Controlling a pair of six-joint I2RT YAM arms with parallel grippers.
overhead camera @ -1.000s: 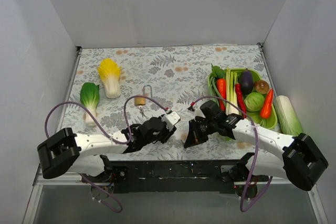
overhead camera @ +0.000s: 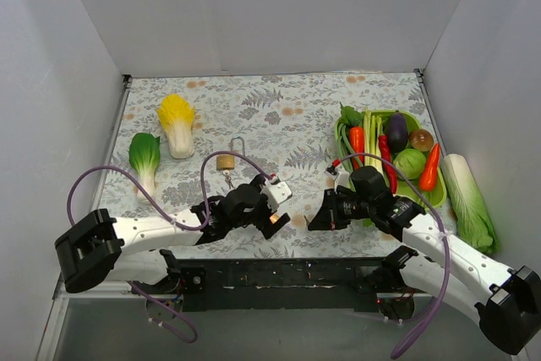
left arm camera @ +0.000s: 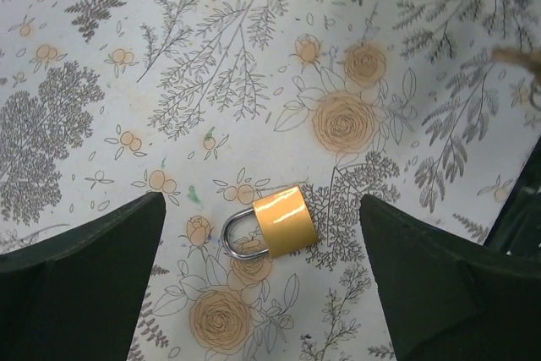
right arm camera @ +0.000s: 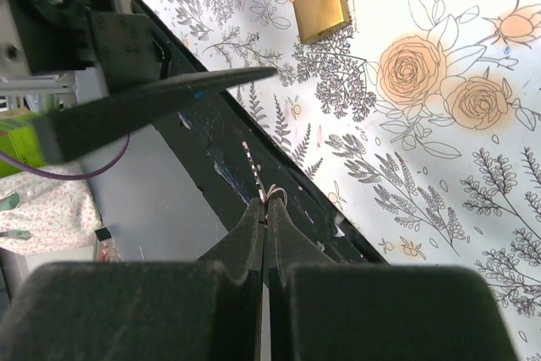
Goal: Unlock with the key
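A small brass padlock (left arm camera: 286, 221) with a silver shackle lies flat on the flowered tabletop. It is below the spread fingers of my open left gripper, touching neither. The right wrist view shows the padlock (right arm camera: 321, 8) near the top, its shackle cut off by the edge. A thin key (right arm camera: 254, 165) with a small ring projects from the tips of my right gripper, which is shut on it. In the top view the right gripper (overhead camera: 311, 225) is just right of the left one, with the key apart from the padlock.
A larger padlock (overhead camera: 225, 162) with keys hanging from it lies behind the left arm. Two leafy vegetables, one being a yellow cabbage (overhead camera: 177, 127), lie at the left. A green basket (overhead camera: 436, 199) of vegetables and a long cabbage (overhead camera: 470, 203) stand at the right. The back middle is clear.
The left fingers have spread apart, and the small padlock now lies between them on the table. My right gripper has moved a little to the right with the key.
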